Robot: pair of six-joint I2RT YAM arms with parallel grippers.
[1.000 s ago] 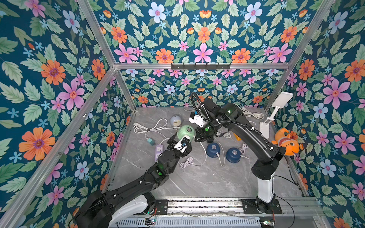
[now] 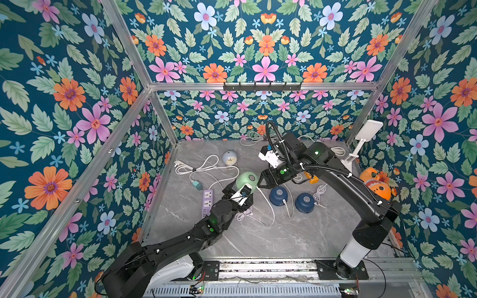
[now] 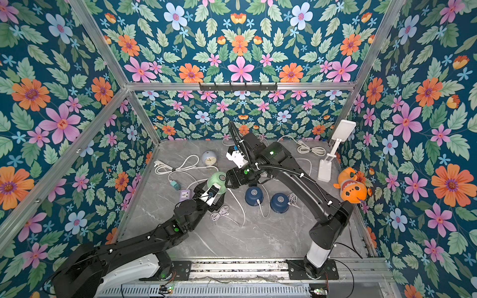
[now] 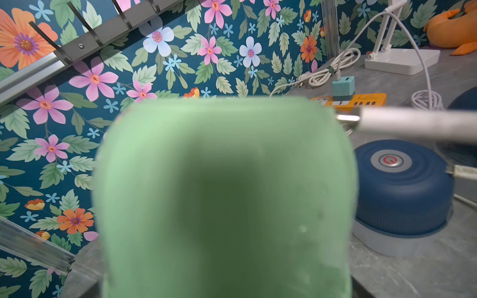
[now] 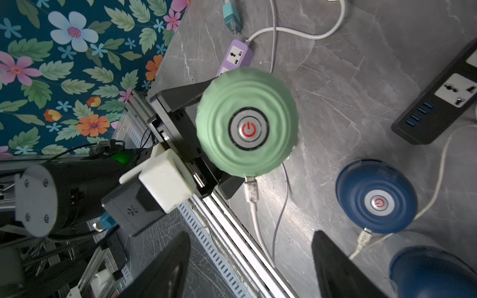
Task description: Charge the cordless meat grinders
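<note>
The green grinder, its power button facing up, is between the wide-spread fingers of my left gripper [image 2: 243, 191] and fills much of the left wrist view. My left gripper is open at this width. A white cable plug [image 4: 412, 124] meets the grinder's side, some of its metal tip showing. My right gripper is just right of the grinder, open, nothing visible between its fingers. Two blue grinders, a nearer one [image 5: 376, 196] and a farther one [image 2: 304, 202], stand on the table with cables at their sides. A pale round clock [image 2: 229, 158] sits behind.
A purple power strip [image 2: 207, 201] lies left, an orange strip [image 4: 365, 99] and a black strip [image 5: 442, 94] further right. Loose white cable [image 2: 193, 168] trails over the table. A white lamp [image 2: 355, 144] and orange toy [image 2: 376, 183] stand right. The front of the table is mostly clear.
My left gripper and the green grinder have shifted together slightly right and toward the front. My right gripper has moved slightly right and forward too, its arm swinging outward.
</note>
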